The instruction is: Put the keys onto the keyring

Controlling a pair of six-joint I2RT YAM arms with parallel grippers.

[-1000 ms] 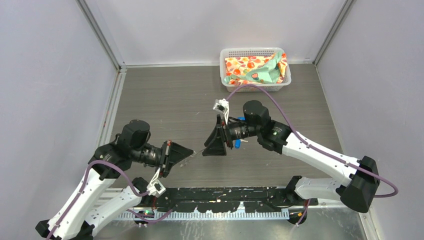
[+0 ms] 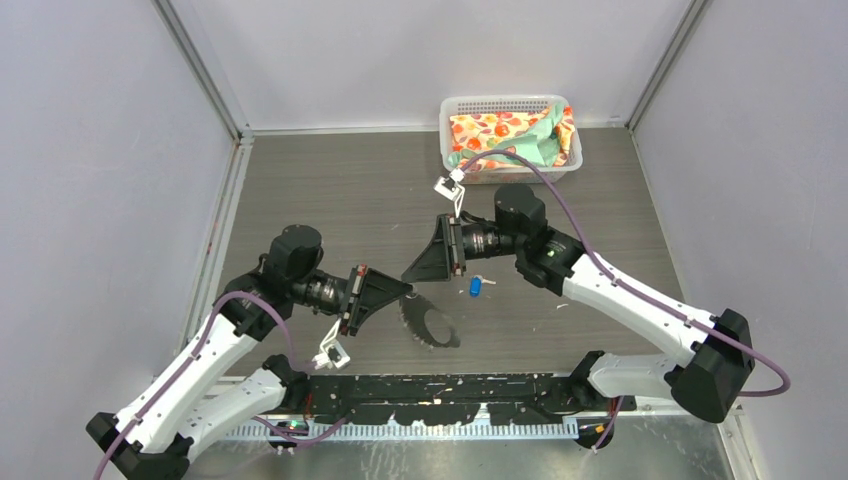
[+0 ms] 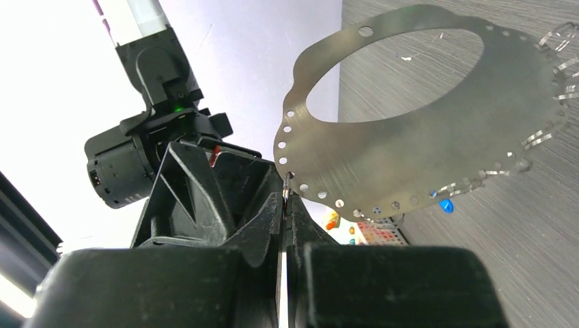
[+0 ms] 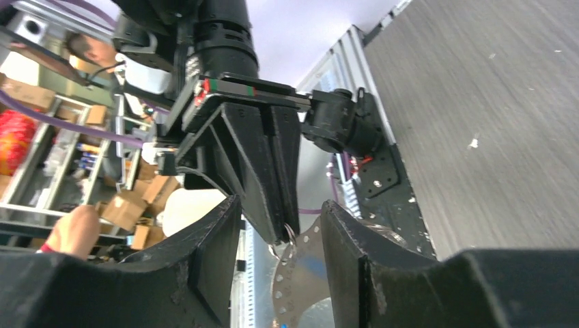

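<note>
A flat metal plate with a large oval hole and small rim holes (image 3: 437, 130), some with clips or rings, hangs between the grippers, below them in the top view (image 2: 450, 336). In the left wrist view my left gripper is shut at the plate's edge, on a thin metal piece in one small hole. My right gripper (image 2: 405, 275) is close opposite; in the right wrist view its fingers stand part open around the view of the left gripper's tip and plate. A blue object (image 2: 475, 287) lies on the table with a small pale piece beside it.
A white basket (image 2: 446, 140) with patterned cloth stands at the back. The back left of the wooden table (image 2: 320, 180) is clear. Walls enclose the sides and back.
Both arms have moved: the left up and right, the right raised and shifted back from its lower position. The plate now shows broad side up in the top view.
</note>
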